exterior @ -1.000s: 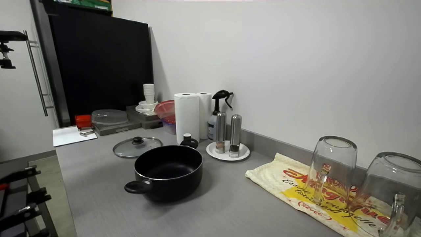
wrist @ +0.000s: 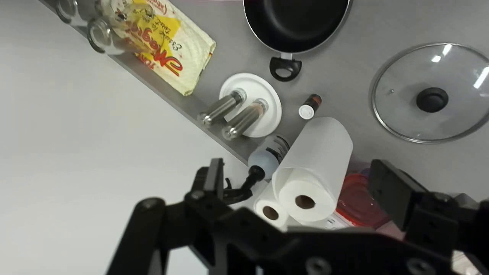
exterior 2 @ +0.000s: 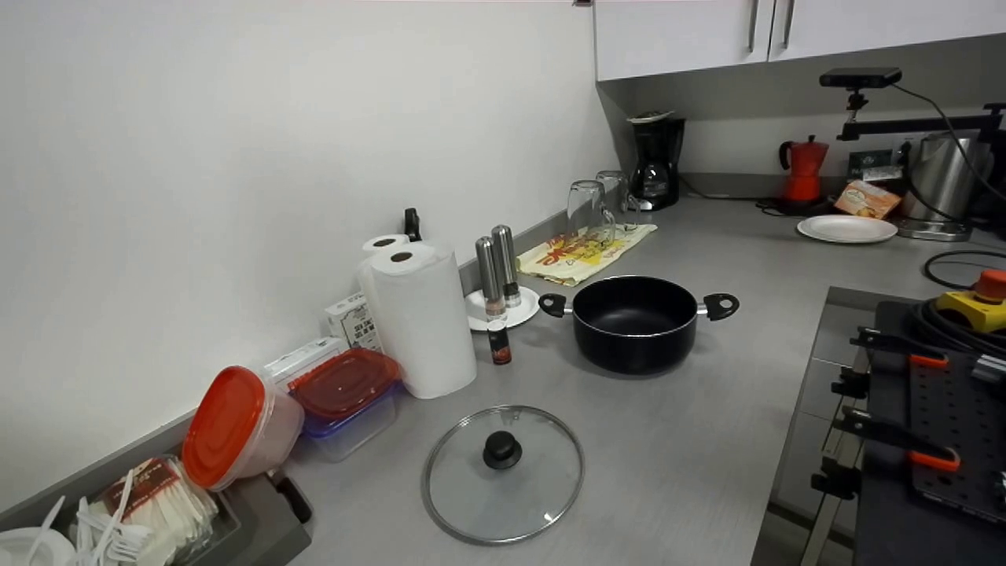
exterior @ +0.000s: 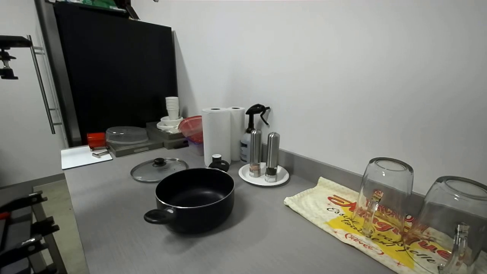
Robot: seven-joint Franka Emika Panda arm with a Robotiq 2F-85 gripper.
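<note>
My gripper is open, its fingers wide apart, high above the counter. In the wrist view two paper towel rolls lie in line with the gap, well below, and nothing is held. The black two-handled pot stands uncovered on the counter and looks empty. Its glass lid, with a black knob, lies flat and apart from it. A small spice jar is upright between the rolls and the pot. Two steel grinders stand on a white plate.
Two upturned glass mugs rest on a yellow printed cloth by the wall. A spray bottle stands behind the grinders. Red-lidded containers and a grey cutlery tray crowd the wall. Bare counter surrounds the lid and pot.
At the top of exterior view 1, a dark part of the arm now shows near the black cabinet's upper right corner; earlier a dark shape was farther left. The counter items look unmoved.
</note>
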